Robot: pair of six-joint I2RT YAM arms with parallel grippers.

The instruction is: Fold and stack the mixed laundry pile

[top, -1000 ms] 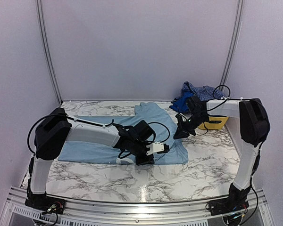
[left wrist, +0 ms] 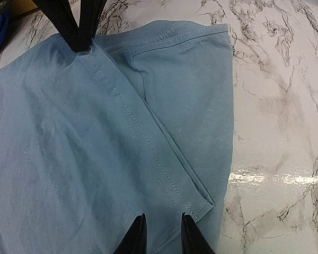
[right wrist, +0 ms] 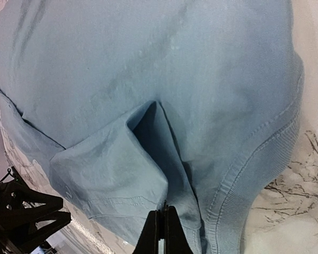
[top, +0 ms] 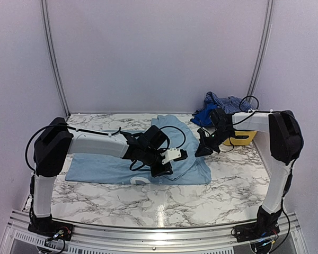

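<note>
A light blue garment (top: 95, 169) lies spread across the table, part of its right side folded over with a diagonal flap (left wrist: 148, 148). Over that lower right portion my left gripper (top: 167, 168) hangs, its fingers parted above the fabric in the left wrist view (left wrist: 161, 230), with no cloth visible between them. My right gripper (top: 200, 151) is at the garment's right edge, shut on a bit of the folded cloth, its fingertips pressed together at the fold's corner in the right wrist view (right wrist: 161, 214).
A yellow basket (top: 243, 138) at the back right holds dark blue and patterned laundry (top: 228, 103). Marble table (top: 159, 206) is bare along the front and at the right.
My left arm has risen slightly and shifted a little leftward over the garment. The right arm and the cloth look unmoved.
</note>
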